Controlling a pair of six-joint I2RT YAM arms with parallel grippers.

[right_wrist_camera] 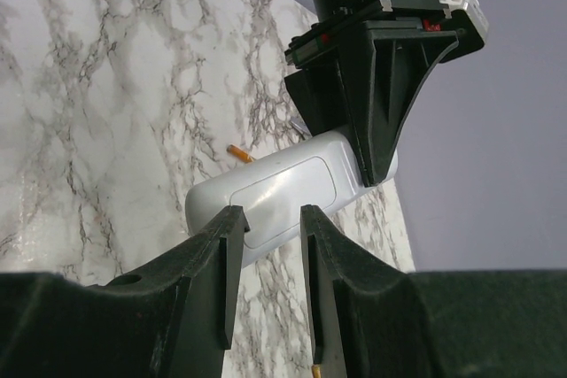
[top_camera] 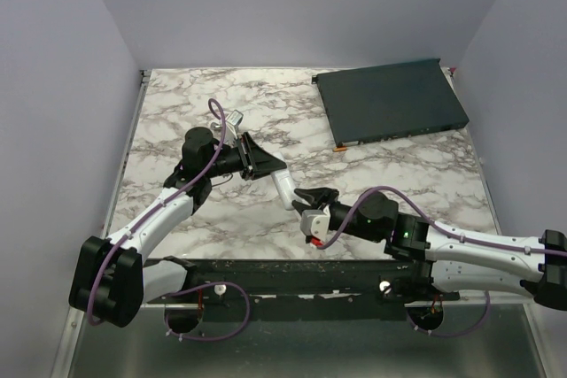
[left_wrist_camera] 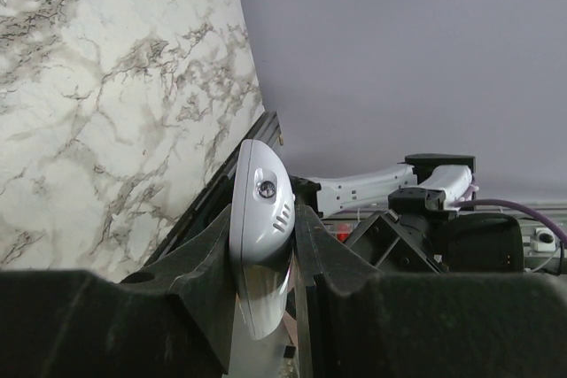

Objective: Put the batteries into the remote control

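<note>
A white, rounded remote control (top_camera: 284, 189) hangs above the table, tilted. My left gripper (top_camera: 275, 166) is shut on one end of it; in the left wrist view, the remote's end (left_wrist_camera: 262, 219) stands up between the dark fingers. At the other end of the remote is my right gripper (top_camera: 299, 198). In the right wrist view its fingertips (right_wrist_camera: 232, 227) show a gap, with the remote's flat face (right_wrist_camera: 288, 196) behind them. Whether anything is pinched there I cannot tell. No battery can be made out for sure.
On the marble table (top_camera: 177, 95) a large dark panel (top_camera: 390, 99) lies at the back right. A small orange piece (top_camera: 340, 149) rests by its near corner. The table's left and middle back are clear.
</note>
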